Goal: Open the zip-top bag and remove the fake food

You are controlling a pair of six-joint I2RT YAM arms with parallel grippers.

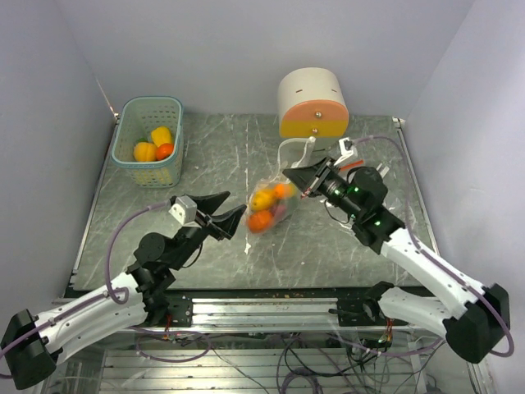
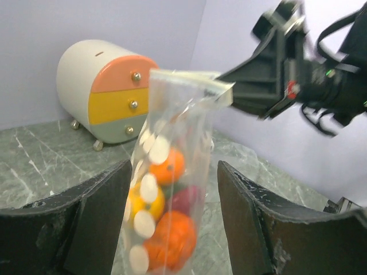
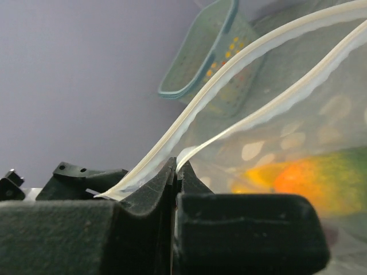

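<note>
The clear zip top bag (image 2: pixel 178 120) hangs from my right gripper (image 1: pixel 289 173), whose fingers (image 3: pixel 143 200) are shut on one side of its rim. In the right wrist view the two pale zip edges spread apart away from the fingertips. Inside the bag are an orange fruit (image 2: pixel 170 238), a yellow one (image 2: pixel 150 200), a smaller orange one (image 2: pixel 168 167) and a dark pink piece (image 2: pixel 187 200). My left gripper (image 1: pixel 238 203) stands open beside the bag, nothing between its fingers; in its own view the bag lies beyond the gap.
A green basket (image 1: pixel 148 104) with several fake foods stands at the back left. The white drum-shaped drawer box (image 1: pixel 308 86) is at the back, behind the right gripper. An orange strip (image 1: pixel 352 165) lies at right. The front part of the table is clear.
</note>
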